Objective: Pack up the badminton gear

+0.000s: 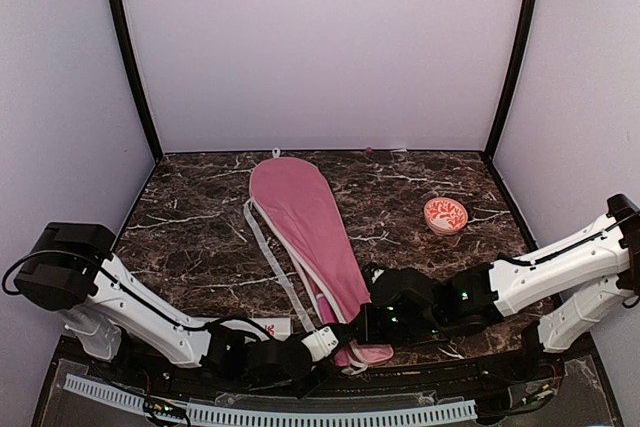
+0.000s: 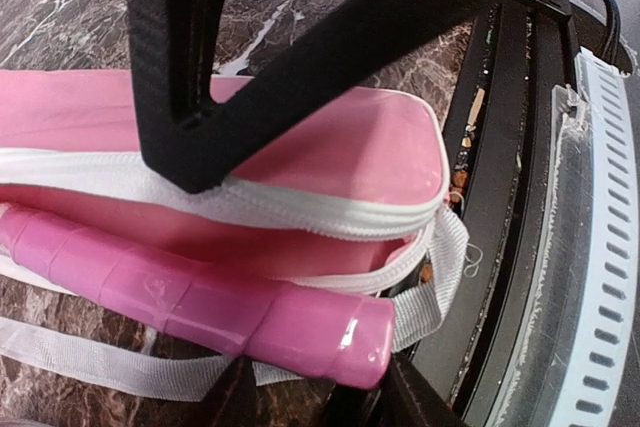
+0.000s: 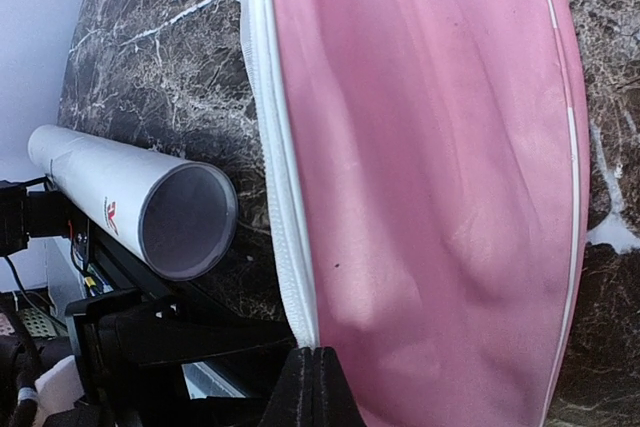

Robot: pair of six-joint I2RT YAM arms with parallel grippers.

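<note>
The long pink bag [image 1: 300, 212] lies across the table, its zipped side partly open at the near end. In the left wrist view a pink-wrapped racket handle [image 2: 200, 297] runs along that opening, outside the bag's white zipper edge [image 2: 290, 212]; its butt points at the table's front edge. My left gripper is open at that butt end, fingers apart, and contact cannot be told. My right gripper is shut with its tips at the zipper edge; whether a thin fold of it is pinched is hidden. The racket's head is out of sight.
A white shuttlecock tube [image 3: 130, 192] lies left of the bag, close to the left arm. A red-patterned round item [image 1: 445, 214] sits at the right. A grey strap [image 1: 275, 262] trails along the bag's left side. The far table is clear except for the bag's wide end, the red-patterned round item and small bits by the back wall.
</note>
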